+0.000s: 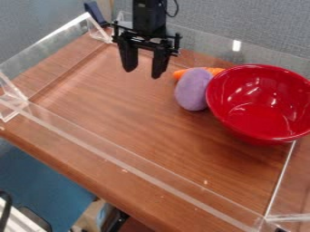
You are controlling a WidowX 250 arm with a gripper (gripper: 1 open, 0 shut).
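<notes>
My black gripper (144,65) hangs over the back middle of the wooden board, its two fingers apart with nothing between them. To its right and a little lower lies a purple eggplant-like object (193,90), with an orange carrot-like object (189,72) partly hidden behind it. A large red bowl (259,103) sits at the right, beside the purple object.
Clear plastic walls border the wooden board (127,145) on its sides. The left and front parts of the board are bare. A grey wall stands behind, and a blue surface lies below at the lower left.
</notes>
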